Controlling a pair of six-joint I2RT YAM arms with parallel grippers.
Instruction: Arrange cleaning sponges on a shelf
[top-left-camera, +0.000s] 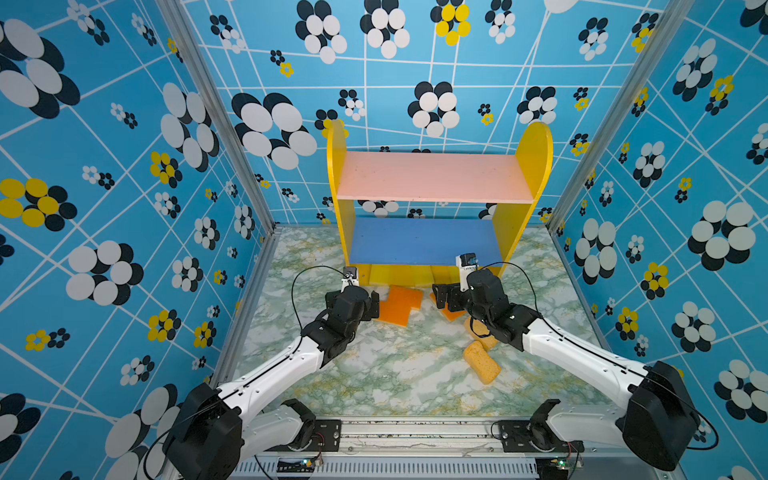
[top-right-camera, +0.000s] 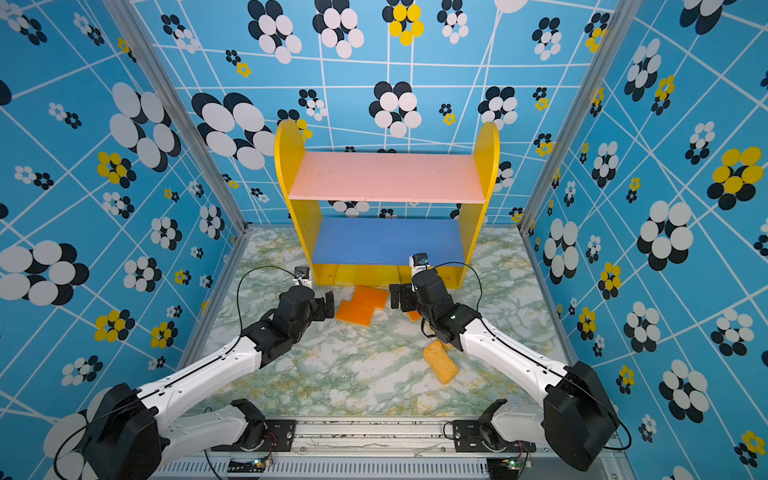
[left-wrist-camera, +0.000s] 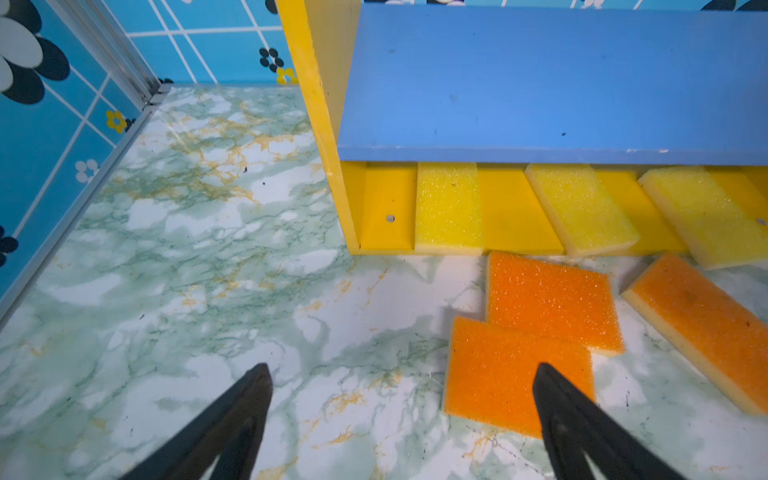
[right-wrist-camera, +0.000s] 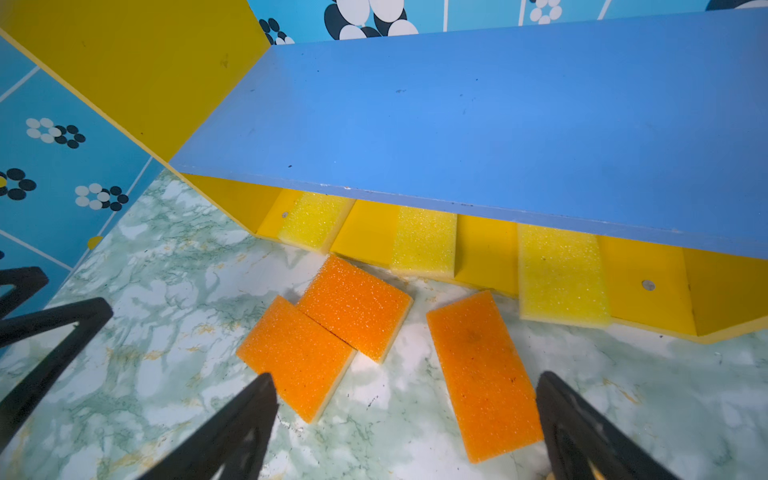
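Observation:
The shelf unit has a pink upper board (top-left-camera: 434, 172), a blue middle board (top-left-camera: 424, 236) and a yellow bottom, on which three yellow sponges (left-wrist-camera: 447, 208) lie side by side. Several orange sponges (left-wrist-camera: 552, 297) lie flat on the marble in front, two touching each other. Two tan sponges lie toward the front right, partly under the right arm. My left gripper (top-right-camera: 324, 305) is open above the marble, left of the orange sponges, holding nothing. My right gripper (top-right-camera: 400, 296) is open over the orange sponges on the right, also empty.
Bare marble (left-wrist-camera: 200, 280) lies left of the shelf and in the middle front. The pink and blue boards are empty. Patterned walls enclose both sides and the back; a metal rail runs along the front edge.

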